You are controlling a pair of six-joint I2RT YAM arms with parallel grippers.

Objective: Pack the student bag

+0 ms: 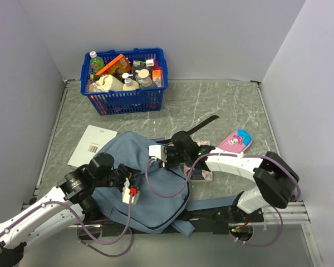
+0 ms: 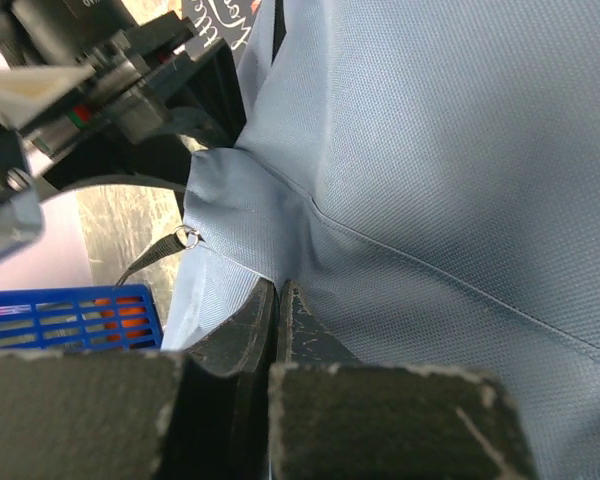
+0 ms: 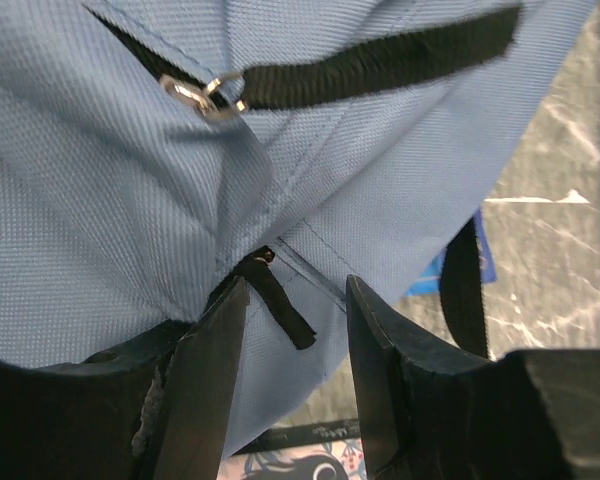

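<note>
The blue-grey student bag [image 1: 136, 203] lies on the table's front part. My left gripper is shut on a fold of its fabric, beside a seam. Over the bag's upper part, my right gripper stands part open. Between its fingers, in the right wrist view, a dark zipper pull [image 3: 283, 310] shows against the cloth; whether they touch it I cannot tell. A second black pull tab [image 3: 380, 62] on a metal ring [image 3: 205, 97] stretches across the top. A pink pencil case [image 1: 232, 142] lies at the right; a white flat box [image 1: 90, 146] lies left of the bag.
A blue basket [image 1: 125, 103] full of bottles and boxes stands at the back. Colourful booklets [image 1: 203, 174] lie partly beneath the right arm. A black strap [image 1: 203, 124] stretches behind the bag. Bare table [image 1: 211, 97] lies at the back right.
</note>
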